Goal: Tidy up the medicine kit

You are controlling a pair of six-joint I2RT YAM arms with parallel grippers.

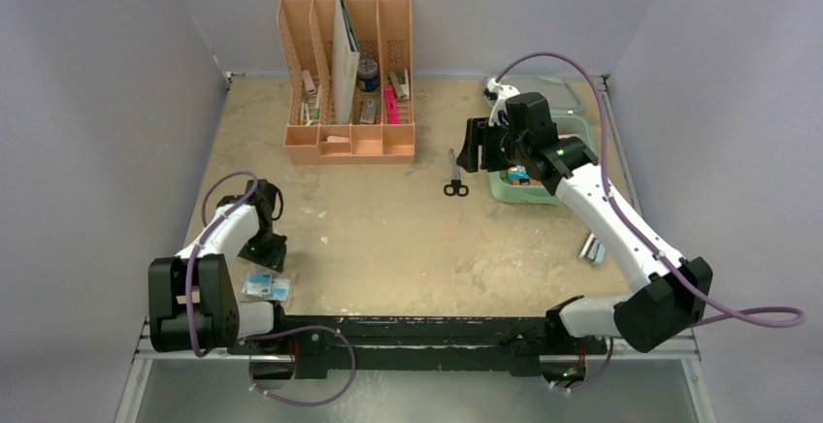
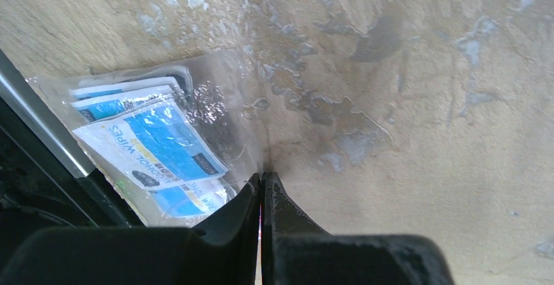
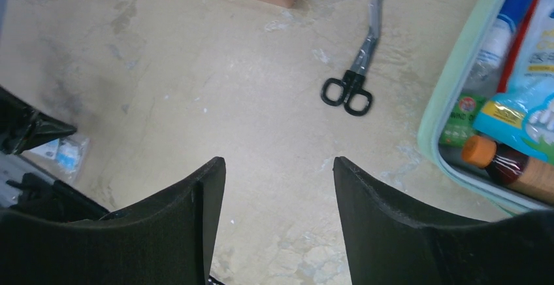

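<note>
A clear bag of alcohol wipes [image 2: 163,141] lies flat at the table's front left edge, also visible in the top view [image 1: 267,285]. My left gripper is shut at the bag's right edge, low over the table; whether any plastic is between its tips I cannot tell. The green medicine box [image 1: 529,195] holds tubes and bottles at the right, with my right gripper [image 1: 471,151] open above its left side. Scissors [image 3: 356,76] lie beside the box.
A peach organizer [image 1: 349,156] with assorted items and an upright board stands at the back centre. Small items [image 1: 594,248] lie at the right edge. The middle of the table [image 1: 388,239] is clear.
</note>
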